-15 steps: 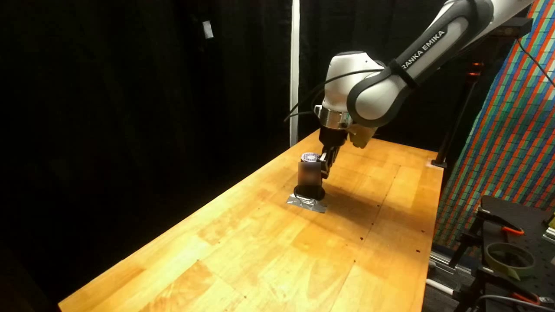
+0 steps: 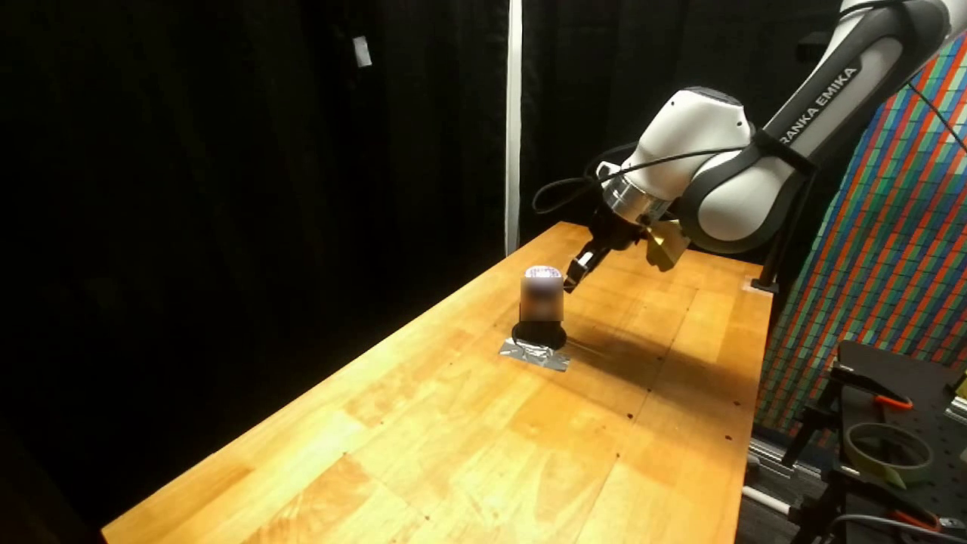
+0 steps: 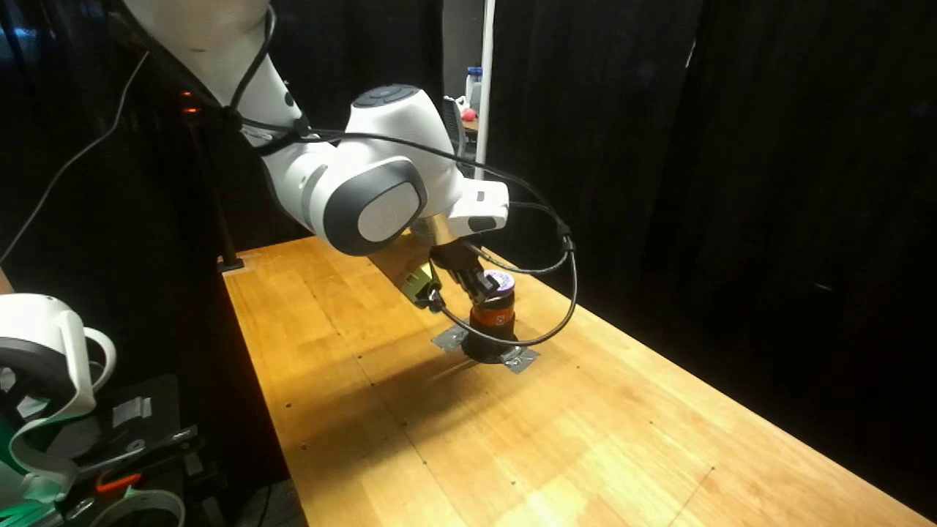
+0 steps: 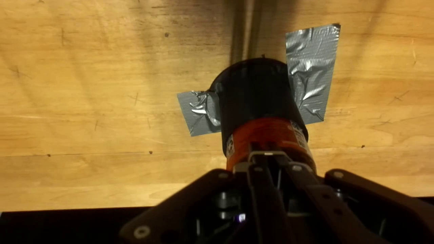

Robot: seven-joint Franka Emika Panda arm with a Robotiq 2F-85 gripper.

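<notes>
A dark jar with an orange label (image 3: 493,317) and a pale, printed lid (image 2: 544,272) stands upright in a black round holder (image 4: 254,87) on the table. Grey tape (image 4: 315,69) fixes the holder to the wood on both sides. My gripper (image 2: 571,279), tilted, has its fingertips close to the jar's upper side. In the wrist view the gripper covers the lower part of the label and hides the lid. Its fingers look close together there, and whether they touch the jar cannot be told.
The wooden table (image 2: 435,435) is otherwise bare, with wide free room toward the front. A black cable (image 3: 575,298) loops down from the arm past the jar. Beyond the table edge, a dark side stand (image 2: 870,381) carries tools and a tape roll.
My arm has swung right and back, tilting the hand. The fingertips have gone from beside the jar's body to higher, near the lid. The jar remains in its holder.
</notes>
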